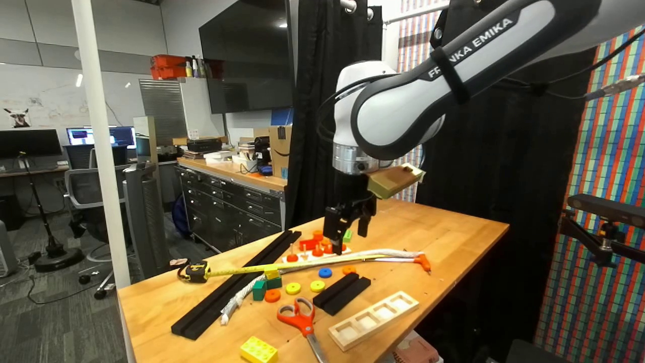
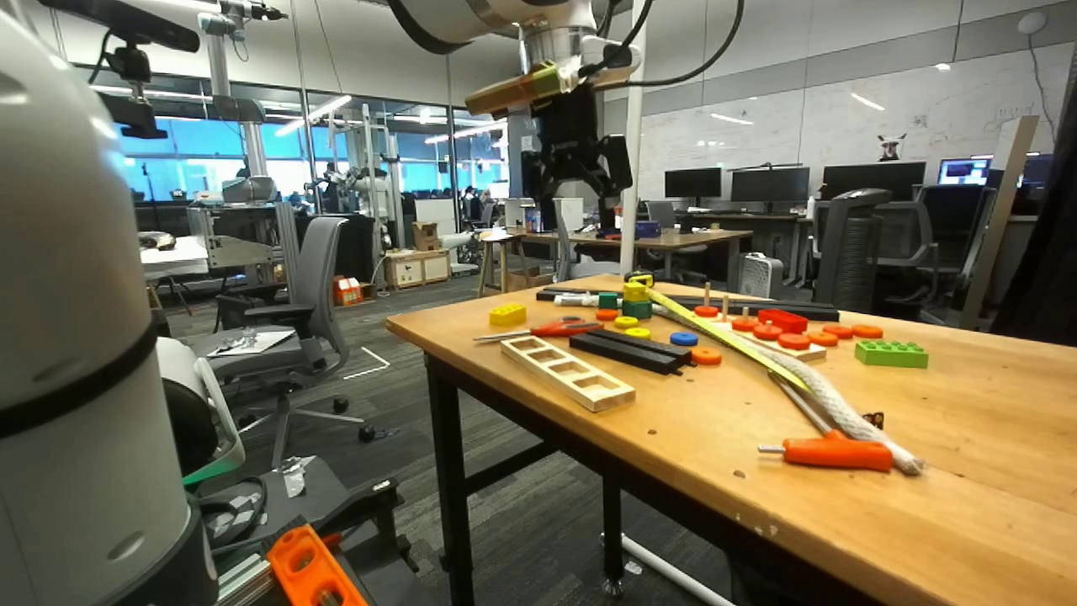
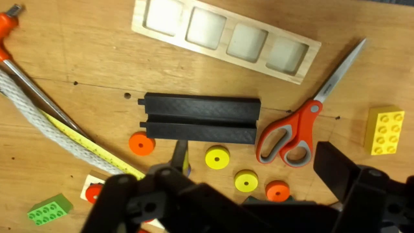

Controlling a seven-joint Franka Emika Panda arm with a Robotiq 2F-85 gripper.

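Above the table my gripper hangs open and empty, well clear of everything beneath it. The wrist view looks down past its spread fingers onto a short black grooved track piece. Close to that lie yellow rings, orange rings and red-handled scissors. A wooden tray with several square wells is at the top of that view. The yellow block lies right of the scissors, the green block at lower left. A blue ring is mostly hidden behind a finger in the wrist view.
A white rope, an extended yellow tape measure and an orange-handled tool cross the table. A long black track and a peg board with red rings lie among them. The table's far right is bare.
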